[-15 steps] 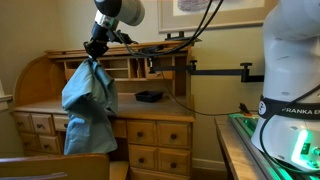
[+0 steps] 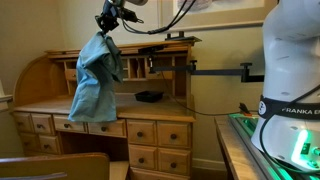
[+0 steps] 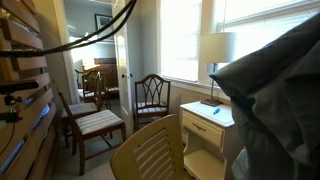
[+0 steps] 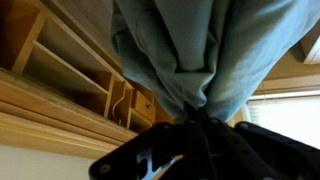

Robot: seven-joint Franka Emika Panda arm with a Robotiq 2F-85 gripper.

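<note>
A blue-grey cloth (image 2: 95,85) hangs in long folds from my gripper (image 2: 104,30), which is shut on it high in front of the wooden desk. In the wrist view the cloth (image 4: 195,50) is bunched at the fingertips and spreads out beyond them. My gripper hides part of the pinch there. The cloth (image 3: 275,110) also fills the right side of the second exterior view, where the gripper itself is out of sight.
Behind the cloth stands the roll-top desk (image 2: 150,112) with a small black tray (image 2: 149,96) on it. A wooden chair back (image 2: 60,167) is in the foreground. Elsewhere are a white nightstand (image 3: 208,130), a lamp (image 3: 216,50) and striped-seat chairs (image 3: 98,122).
My gripper has risen and shifted slightly right, carrying the cloth up with it. The cloth's lower end hangs higher than before, and its upper part swings more to one side.
</note>
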